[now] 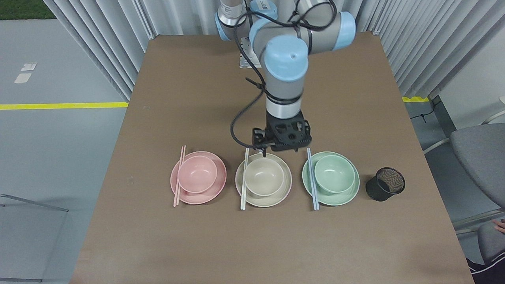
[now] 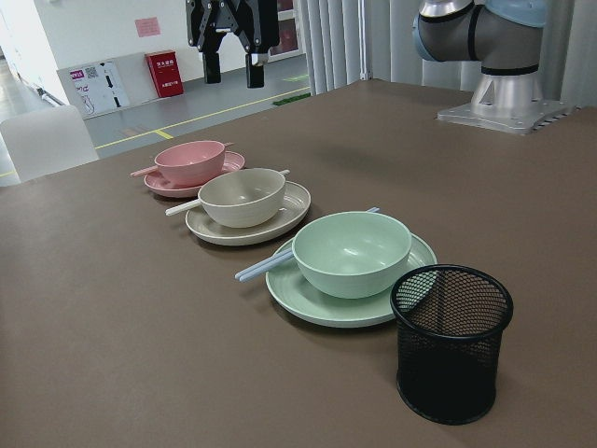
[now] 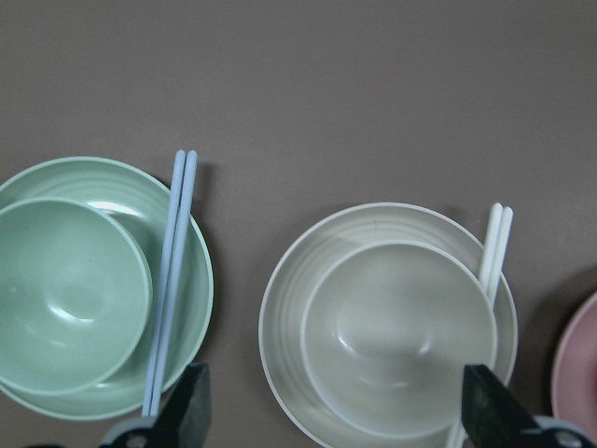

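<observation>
My gripper (image 2: 232, 66) hangs open above the table, just behind the cream and green place settings in the front view, empty between its fingers. Three plates each hold a bowl and chopsticks: pink bowl (image 1: 197, 174), pink chopsticks (image 1: 176, 194); cream bowl (image 1: 264, 176), white chopsticks (image 1: 244, 191); green bowl (image 1: 334, 173), light blue chopsticks (image 1: 313, 189). The chopsticks lie along the left of each bowl in the front view. The wrist view looks down on the green and cream settings, with part of a pink one at the right edge.
A black mesh cup (image 1: 385, 184) stands right of the green plate in the front view. The brown table (image 1: 270, 241) is clear in front. A chair (image 1: 478, 156) is beside the table's right edge, with part of a person at lower right.
</observation>
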